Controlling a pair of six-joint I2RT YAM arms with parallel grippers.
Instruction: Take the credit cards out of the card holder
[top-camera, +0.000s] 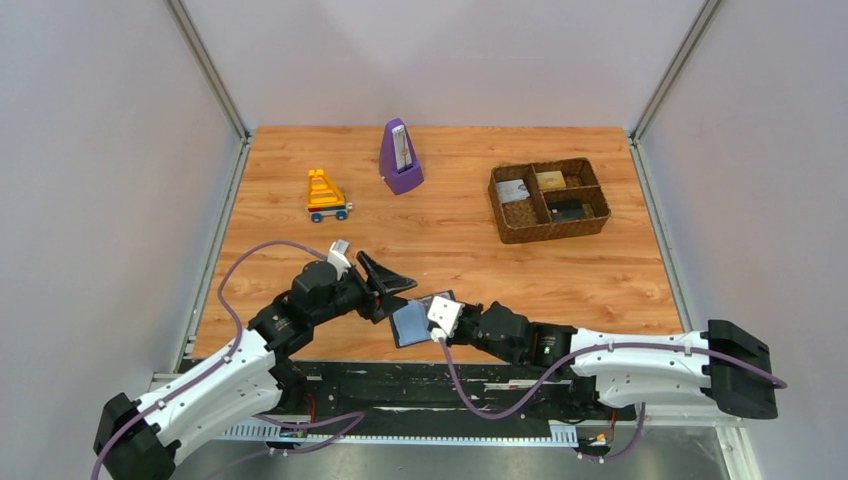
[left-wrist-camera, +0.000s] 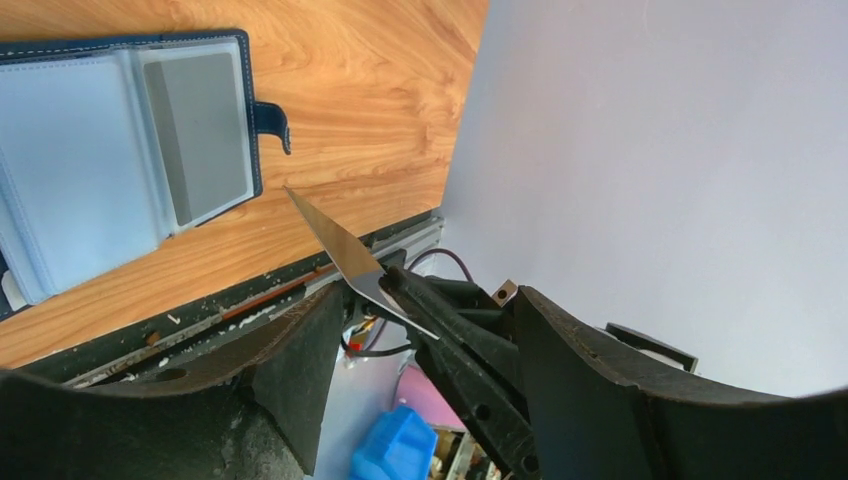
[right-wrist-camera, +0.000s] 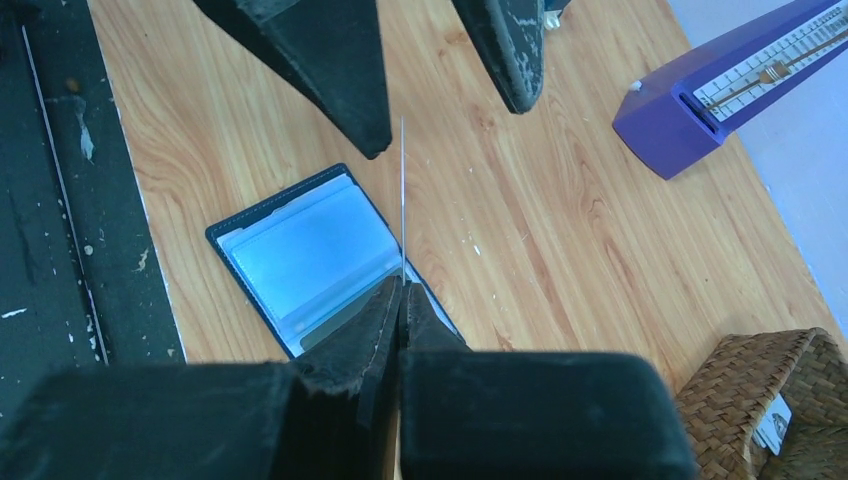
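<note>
The open card holder (top-camera: 410, 322) lies near the front edge of the table, with light blue sleeves and a grey pocket (left-wrist-camera: 200, 130). My right gripper is shut on a thin card, which shows edge-on in the right wrist view and as a slanted card (left-wrist-camera: 340, 245) in the left wrist view, above the table beside the holder. My left gripper is open, its fingers either side of the view of that card, with nothing held; in the right wrist view it hangs above the card's far end.
A purple metronome (top-camera: 401, 170) and yellow toy (top-camera: 322, 195) stand at the back left. A divided wicker basket (top-camera: 530, 225) is at the back right. The middle table is clear.
</note>
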